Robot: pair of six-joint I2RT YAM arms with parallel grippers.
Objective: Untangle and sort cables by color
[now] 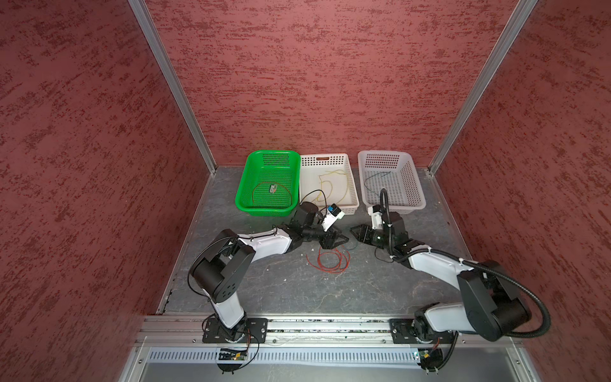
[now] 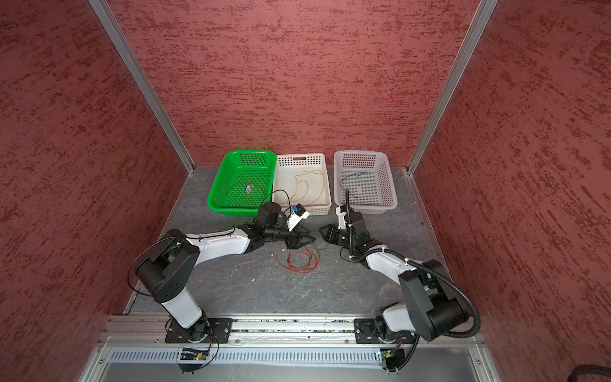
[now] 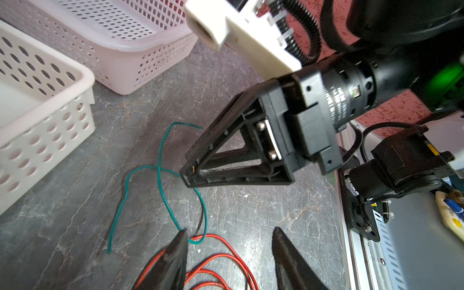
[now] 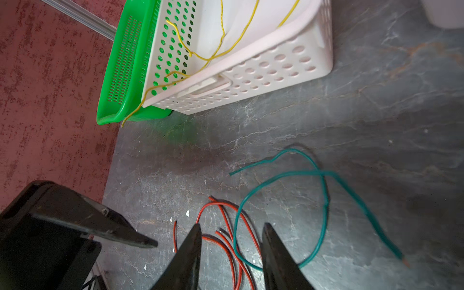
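A teal cable lies looped across itself on the table between my grippers, partly over a coil of red cables (image 1: pixel 331 270) nearer the front. My left gripper hangs above the red and teal cables, fingers apart and empty. My right gripper, facing it from the right, is also open over the teal cable, with nothing held. In the left wrist view the right gripper's side fills much of the upper right.
At the back stand a green basket (image 1: pixel 248 191) with a red cable, a white basket (image 1: pixel 305 159) with yellow cables, and a pinkish basket (image 1: pixel 417 191) with a thin dark cable. The front table is clear around the coil.
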